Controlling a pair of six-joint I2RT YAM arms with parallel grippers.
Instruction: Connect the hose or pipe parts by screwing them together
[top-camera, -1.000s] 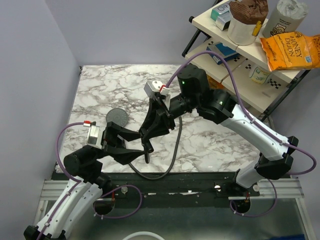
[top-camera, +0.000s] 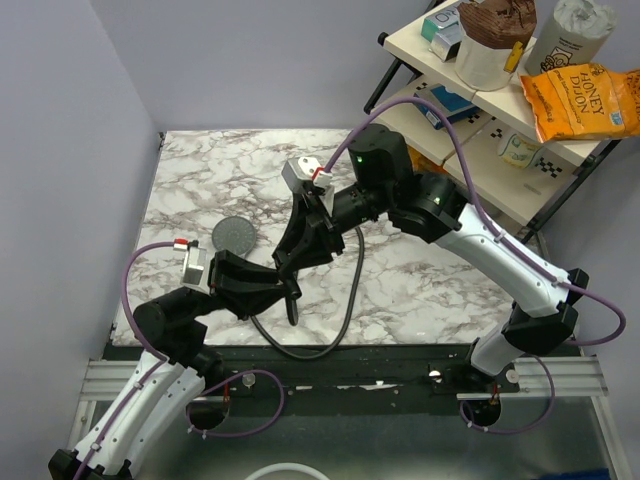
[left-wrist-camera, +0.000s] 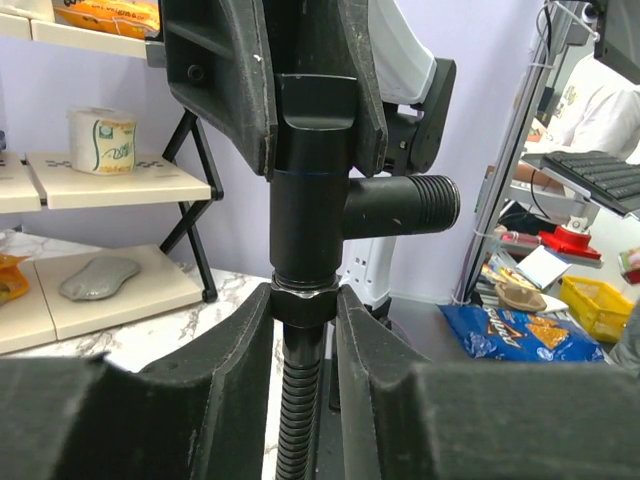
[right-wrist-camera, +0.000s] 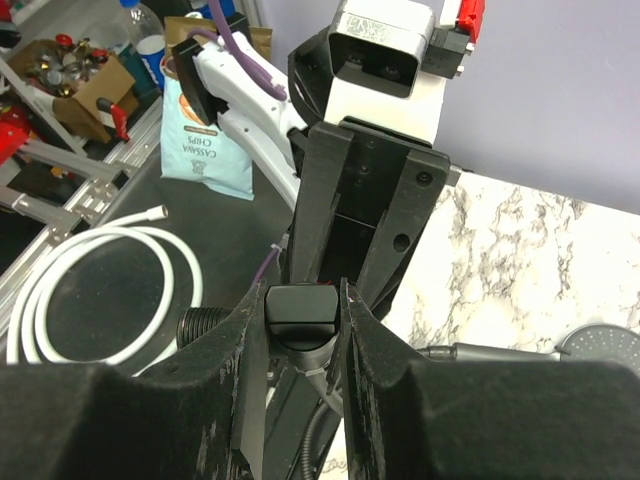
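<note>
In the left wrist view a black tee fitting (left-wrist-camera: 306, 225) hangs upright from my right gripper, which is shut on it; the threaded side branch points sideways. My left gripper has its fingertips around the collar at the fitting's lower end, where the ribbed hose (left-wrist-camera: 298, 410) runs down. Whether it grips firmly is hard to tell. In the top view the grey hose (top-camera: 350, 300) loops across the marble table (top-camera: 190, 170), near a round grey disc (top-camera: 234, 235).
A white shelf rack (top-camera: 415, 130) with packages stands at the back right. Walls border the table at the left and back. A coiled white tube (right-wrist-camera: 160, 300) lies on a dark surface in the right wrist view. The back left of the table is clear.
My left gripper's fingers have moved closer together around the lower end of the fitting. The right arm has shifted very slightly.
</note>
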